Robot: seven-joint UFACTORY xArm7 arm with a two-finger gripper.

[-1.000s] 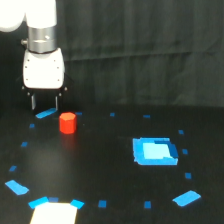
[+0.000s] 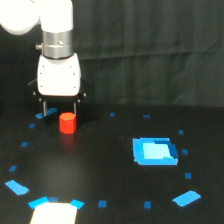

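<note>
A small red block [image 2: 67,124] sits on the dark tabletop at the left. The white arm's gripper [image 2: 60,103] hangs just above it, with its two dark fingers apart, one on either side above the block, open. A blue square with a white middle [image 2: 155,150] lies on the table at the right.
Short blue tape marks [image 2: 185,198] are scattered over the dark table [image 2: 110,175]. A pale object [image 2: 55,213] is at the bottom left edge. The middle of the table is clear.
The gripper has moved right and a little down, from the left of the red block to over it. The block has not visibly moved.
</note>
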